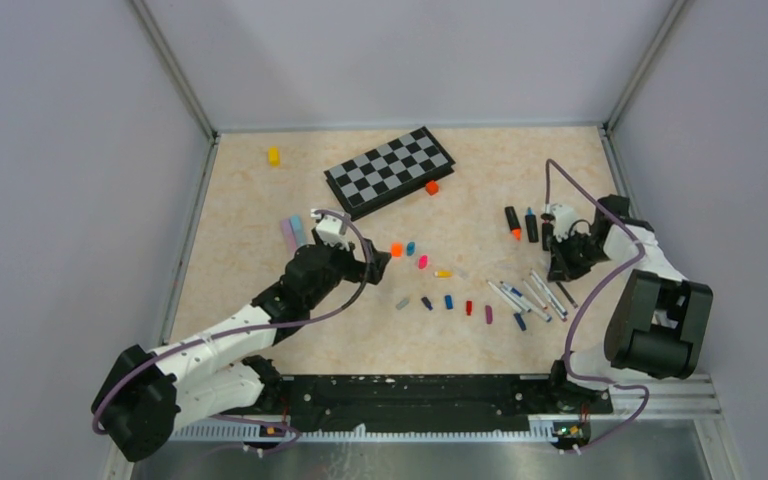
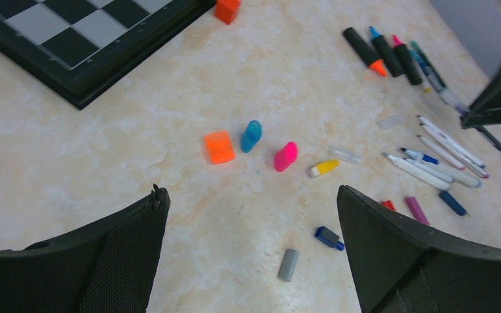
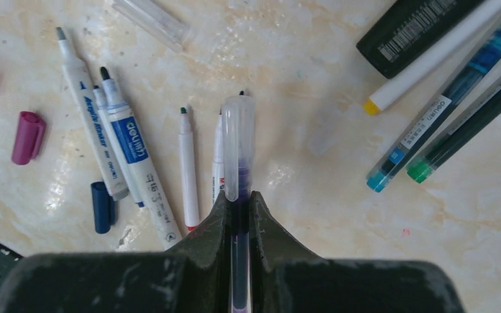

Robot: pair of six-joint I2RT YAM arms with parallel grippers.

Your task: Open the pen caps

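My right gripper is shut on a purple pen, whose clear cap points forward past the fingertips in the right wrist view. The cap is on this pen. My left gripper stands open above bare table, nothing between its fingers. Uncapped markers lie side by side, among them a blue-labelled marker, a white marker and a thin pen. Capless orange and blue-tipped highlighters are at the far right of the left wrist view. Uncapped blue and green pens lie together.
Loose caps dot the middle: orange, blue, pink, yellow, grey and several more. A checkerboard occupies the back. Open table lies at the left, beside colored strips.
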